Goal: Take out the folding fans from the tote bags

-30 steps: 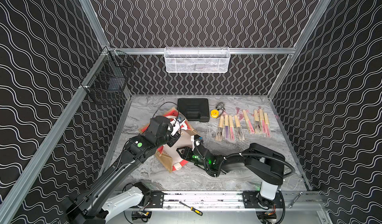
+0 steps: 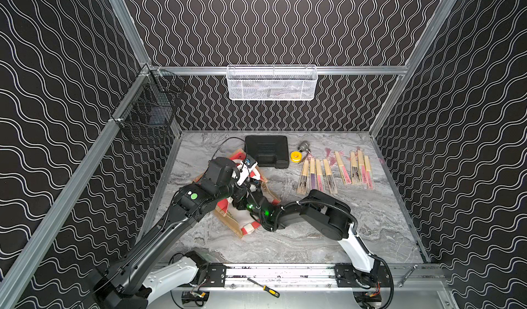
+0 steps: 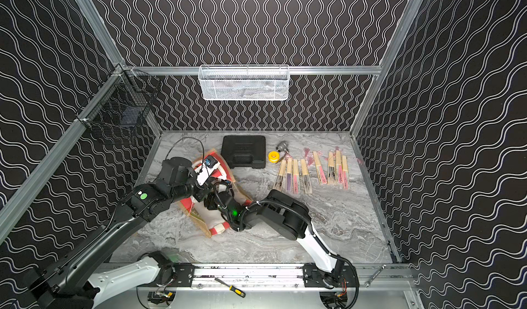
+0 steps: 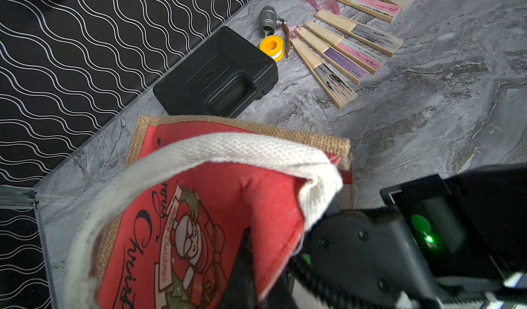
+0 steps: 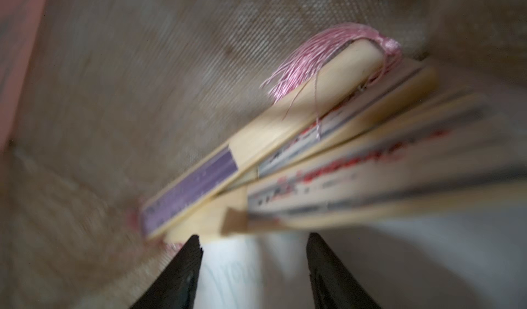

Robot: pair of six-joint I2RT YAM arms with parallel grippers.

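Note:
A red tote bag (image 4: 219,199) with burlap edges, a white handle (image 4: 219,147) and a Christmas print lies on the table. In the left wrist view my left gripper is shut on a fold of the bag's red side. Inside the bag, the right wrist view has several folding fans in a pile: a purple one (image 5: 192,191) with a pink tassel (image 5: 329,53) on top, and a red-and-grey patterned fan (image 5: 356,174) in front. My right gripper stands open just short of them, nothing between its fingers. The far ends of some fans are out of view.
Several folding fans (image 2: 318,174) lie in a row on the right of the table. Behind the bag sits a black case (image 2: 266,150), with a yellow tape roll (image 2: 296,156) and a metal valve (image 2: 304,146) beside it. The front right tabletop is clear.
My right gripper has moved left and deeper into the bag, its arm following. The left arm has hardly moved, and the bag's near rim has shifted slightly.

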